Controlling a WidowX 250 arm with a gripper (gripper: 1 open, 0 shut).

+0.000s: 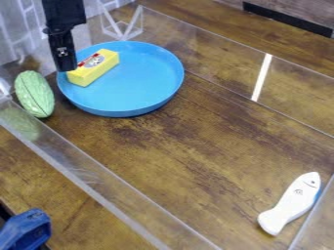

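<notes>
My black gripper (65, 57) is at the top left, just behind the left rim of a blue plate (144, 88), beside a yellow box (94, 66) with a red label lying on that plate. Its fingers point down; whether anything is between them is too small to tell. A pale green melon-like object (34, 95) sits left of the plate.
A white fish-shaped item (288, 203) lies at the lower right. A blue object (23, 230) is at the lower left edge. Clear panels edge the wooden table (183, 166), whose middle is free.
</notes>
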